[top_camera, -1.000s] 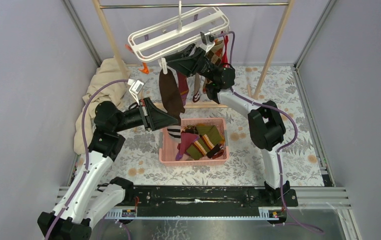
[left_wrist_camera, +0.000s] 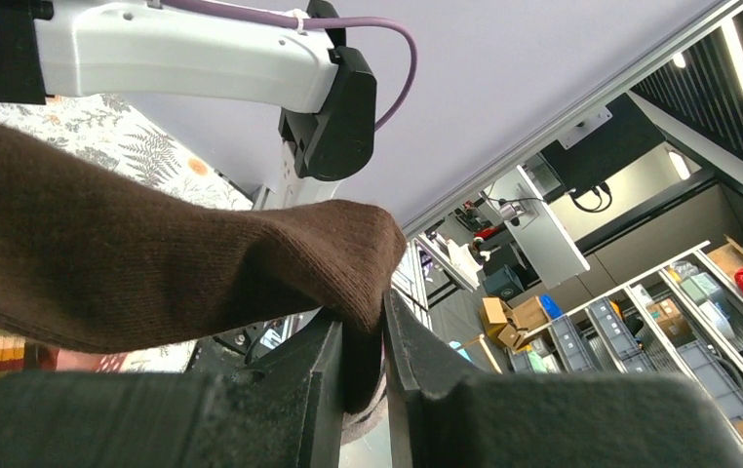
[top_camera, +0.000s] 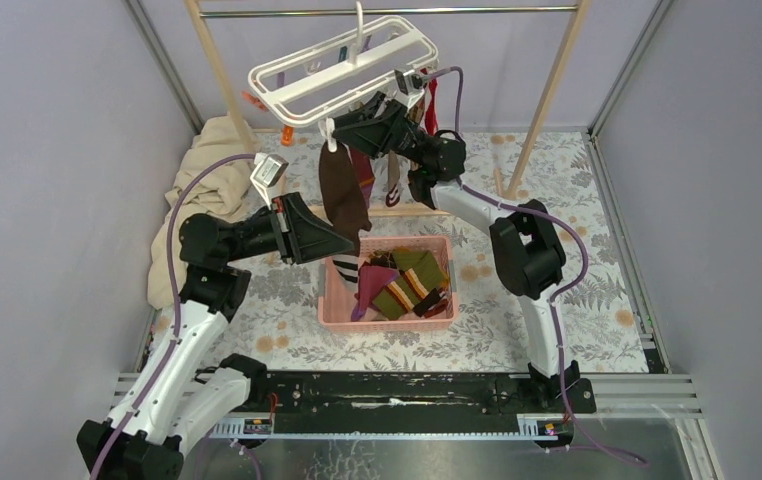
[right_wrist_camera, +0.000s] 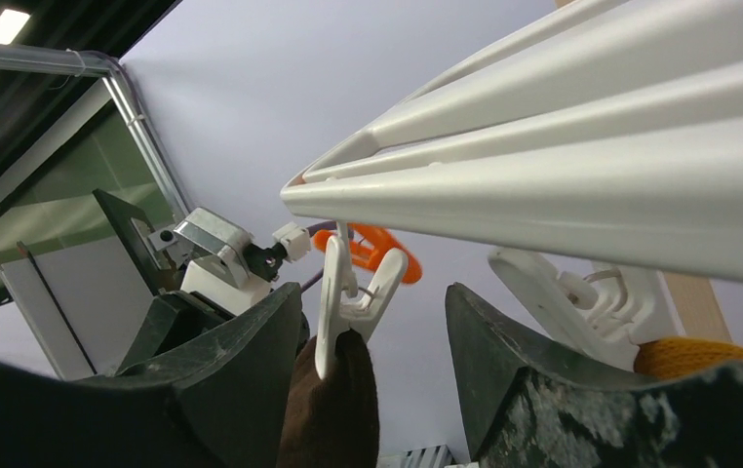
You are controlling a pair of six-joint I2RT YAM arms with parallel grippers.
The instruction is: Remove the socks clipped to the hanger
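Note:
The white clip hanger (top_camera: 342, 70) hangs at the top, socks below it. A brown sock (top_camera: 340, 180) with a striped end hangs from a white clip (right_wrist_camera: 333, 302) at the hanger's front left. My left gripper is at the sock's lower part, with brown fabric at its partly open fingers; whether it grips cannot be told. My right gripper stands open just at that clip, nothing clearly held between its fingers. More socks hang behind, partly hidden by the right arm.
A pink basket (top_camera: 329, 310) with several colourful socks stands on the floral surface below. A beige cloth (top_camera: 202, 190) lies at the left. The wooden stand (top_camera: 547, 90) frames the hanger; the right side of the surface is clear.
The hanger has swung slightly left and to the front a little over the last second, with my right gripper shifting slightly. The left arm has moved only slightly.

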